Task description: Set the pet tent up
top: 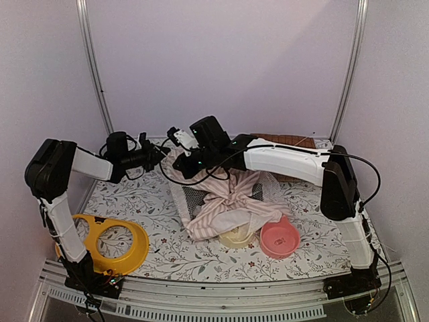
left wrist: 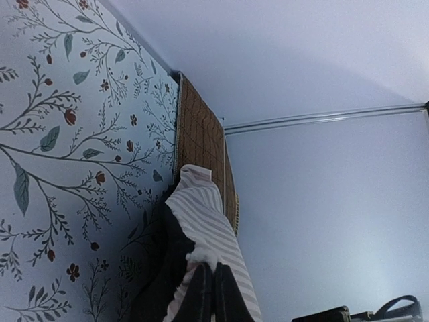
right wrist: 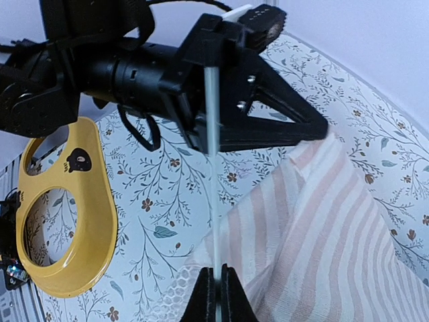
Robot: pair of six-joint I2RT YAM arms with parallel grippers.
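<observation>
The striped pink tent fabric point(top: 234, 201) with dark mesh lies bunched at the table's centre. My left gripper, at the upper-left end of the fabric, is shut on a gathered bit of the striped cloth point(right wrist: 335, 221). My right gripper is just right of it, shut on a thin pale rod point(right wrist: 214, 181) that stands vertically in the right wrist view, passing in front of the left gripper. The striped cloth spreads below both.
A yellow holed stand point(top: 137, 241) lies front left. A pink bowl point(top: 279, 238) and cream bowl point(top: 234, 239) sit at the front beside the fabric. A brown quilted mat point(top: 295, 141) lies at back right, partly behind the right arm.
</observation>
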